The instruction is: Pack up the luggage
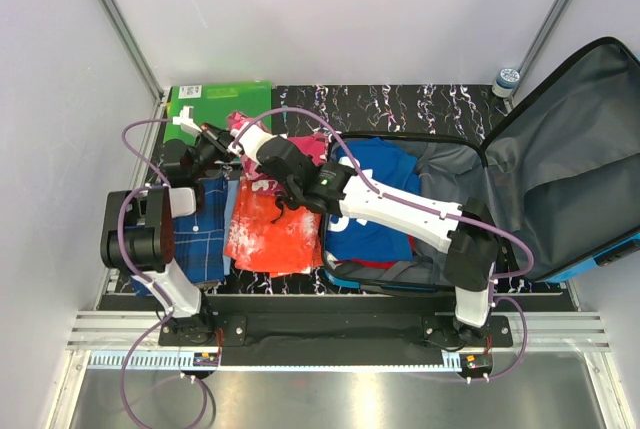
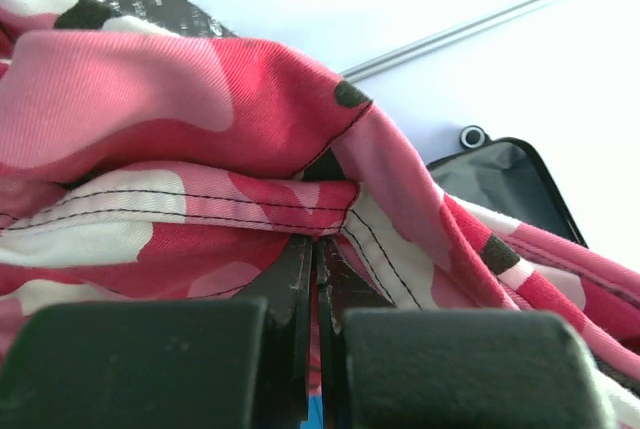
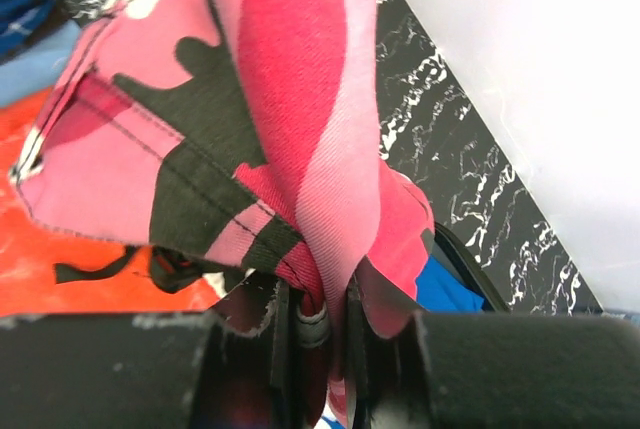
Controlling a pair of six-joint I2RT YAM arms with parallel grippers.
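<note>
A pink, red and white camouflage garment (image 1: 309, 146) is bunched in the air between my two arms, above the orange-red packet. In the left wrist view, my left gripper is shut on a stitched hem of the garment (image 2: 130, 99), whose folds spread to both sides. My right gripper is shut on a thick, twisted bunch of the same garment (image 3: 310, 99) in the right wrist view. The open suitcase (image 1: 440, 174) lies to the right, a folded blue shirt (image 1: 360, 239) in its left half. From above, the arms hide part of the garment.
Beneath the arms lies the orange-red packet (image 1: 270, 249), with folded blue plaid cloth (image 1: 198, 239) left of it. A green folder (image 1: 218, 104) is at the back left. The suitcase lid (image 1: 580, 149) stands raised at right; a small round tin (image 1: 506, 81) sits behind.
</note>
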